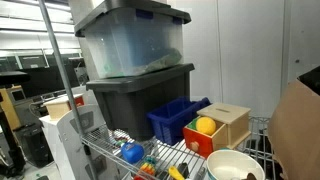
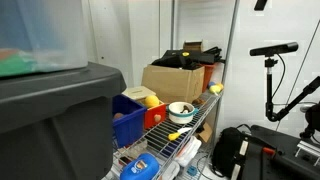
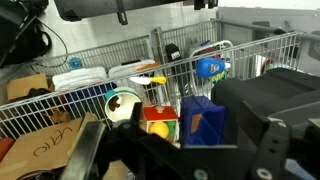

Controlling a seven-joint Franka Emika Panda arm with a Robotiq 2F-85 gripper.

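My gripper looks down over a wire rack from above; its dark, blurred fingers stand apart at the bottom of the wrist view, with no held object visible between them. Beneath, a white bowl [image 3: 122,103] with items inside sits on the rack. A yellow-handled object [image 3: 150,79] lies near the rack's front edge. To the right is a blue rounded object [image 3: 210,67]. A round orange-yellow item [image 3: 160,128] rests in a red-sided wooden box, beside a blue bin [image 3: 203,120]. The gripper cannot be made out in either exterior view.
A black tote [image 1: 145,100] with a clear bin [image 1: 135,45] stacked on it stands at one end of the rack [image 1: 178,155]. At the other end is a cardboard box [image 2: 172,83]. Bare wire shows around the bowl.
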